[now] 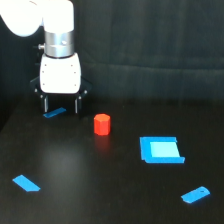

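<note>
A red block [102, 125] stands on the black table, left of the middle. My gripper [62, 104] hangs behind it and to its left, the white arm above. Its two dark fingers stand wide apart with nothing seen between them, so it is open. Right of the block lies a pale square [163, 149] framed by blue tape. The block is outside this square and apart from the gripper.
Blue tape strips lie at the left [26, 184], the lower right and beneath the gripper. A dark curtain [150, 50] closes off the back. Bare tabletop separates the block from the taped square.
</note>
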